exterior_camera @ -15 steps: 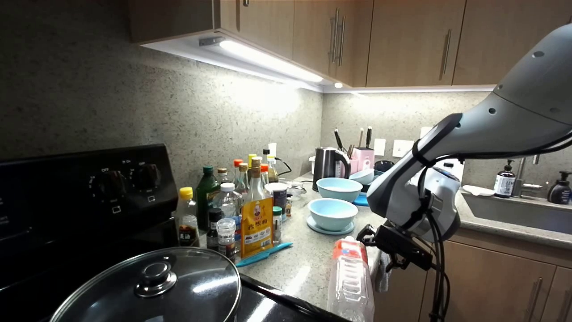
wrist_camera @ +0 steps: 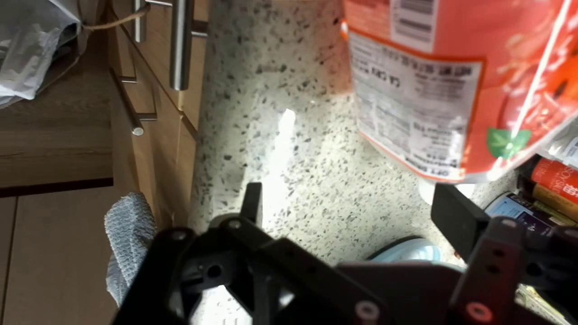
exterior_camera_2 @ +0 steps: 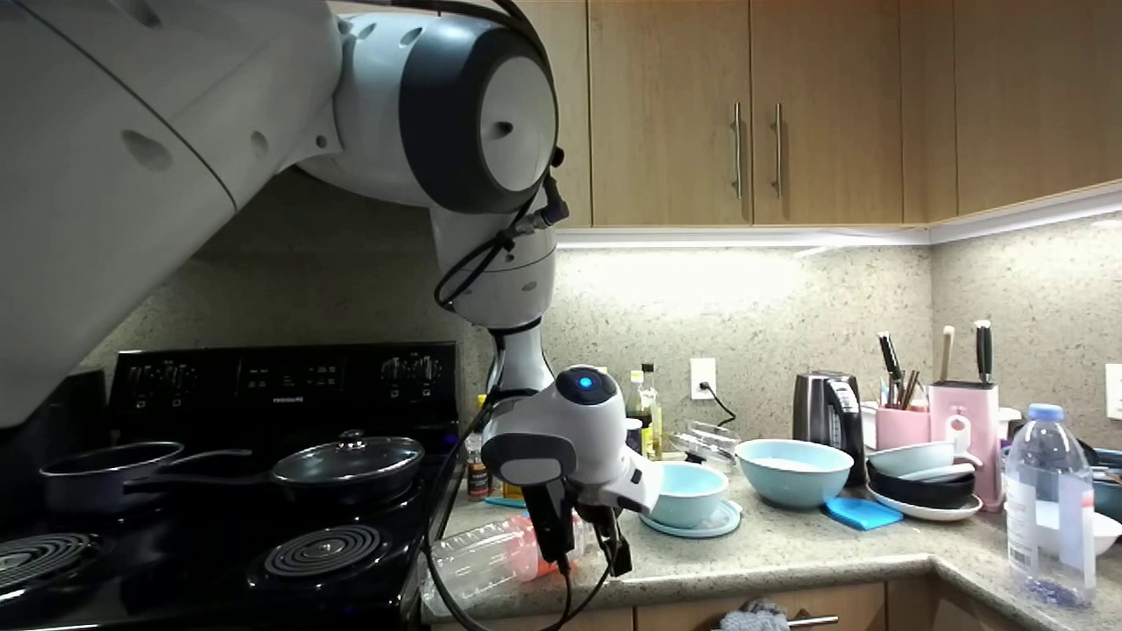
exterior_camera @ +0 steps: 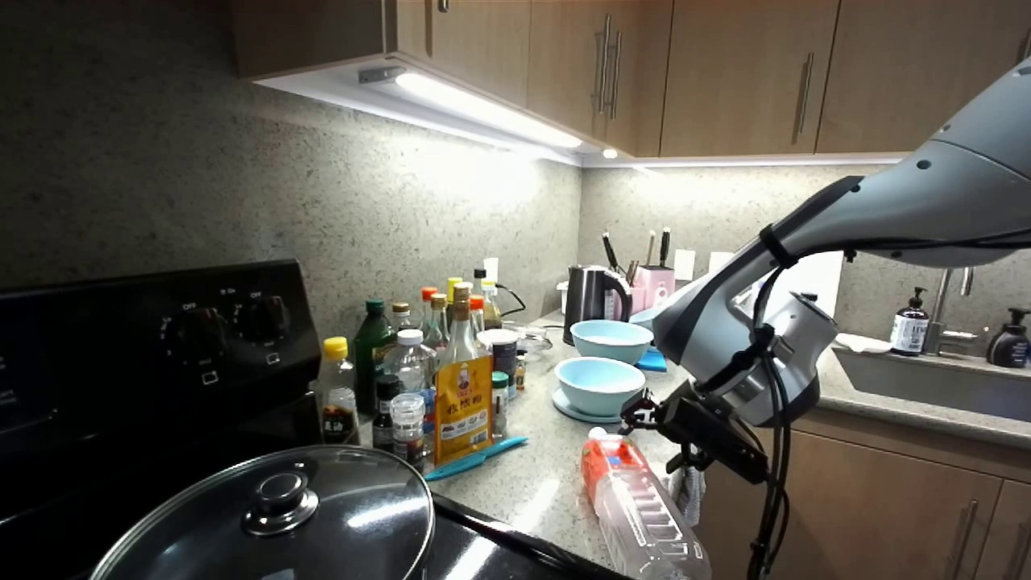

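A clear plastic bottle [exterior_camera: 649, 517] with a red label lies on its side on the counter, its white cap end towards the bowls. In the wrist view its red label [wrist_camera: 433, 81] fills the upper right, ahead of the fingers. My gripper [exterior_camera: 667, 435] is tilted down beside the cap end, at the bottle's counter-edge side. Its two fingertips [wrist_camera: 252, 203] stand wide apart in the wrist view, with bare counter between them; the gripper is open and holds nothing. From the second exterior view, the bottle [exterior_camera_2: 473, 563] is partly hidden behind the gripper.
A light blue bowl [exterior_camera: 599, 385] on a plate stands close beyond the cap end, with a larger bowl [exterior_camera_2: 794, 470] farther on. Several sauce bottles [exterior_camera: 464, 333] crowd the wall side. The stove with a lidded pan [exterior_camera: 280, 512] adjoins the counter. A grey towel [wrist_camera: 130, 238] hangs below the counter edge.
The bottle has swung round, its cap end now farther left, nearer the wall side, and its base farther right. My gripper has moved left and slightly upward.
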